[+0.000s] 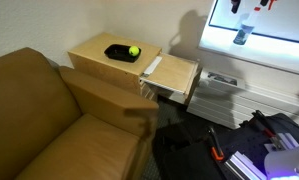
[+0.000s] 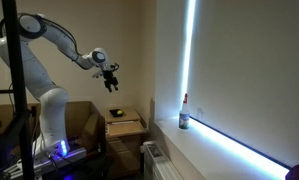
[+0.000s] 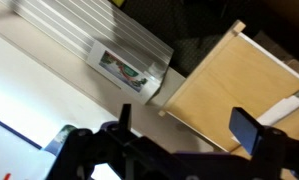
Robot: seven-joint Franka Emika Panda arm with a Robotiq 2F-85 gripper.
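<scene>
A clear bottle with a label (image 1: 245, 30) stands upright on the white window sill in exterior view 1. In exterior view 2 the same bottle (image 2: 184, 114) shows a red top, and in the wrist view part of the bottle (image 3: 57, 143) appears at lower left. My gripper (image 2: 111, 83) hangs in the air left of the bottle and well above the wooden cabinet. Its dark fingers (image 3: 247, 130) are spread wide in the wrist view, with nothing held between them. On the cabinet, a black tray (image 1: 119, 53) has a yellow-green ball (image 1: 134, 50) at its right end.
A brown sofa (image 1: 64, 125) fills the left of exterior view 1. A white radiator (image 1: 229, 105) runs below the sill. The wooden cabinet (image 1: 172, 72) has a white flat item (image 1: 152, 65) in its pulled-out drawer. The air around the gripper looks clear.
</scene>
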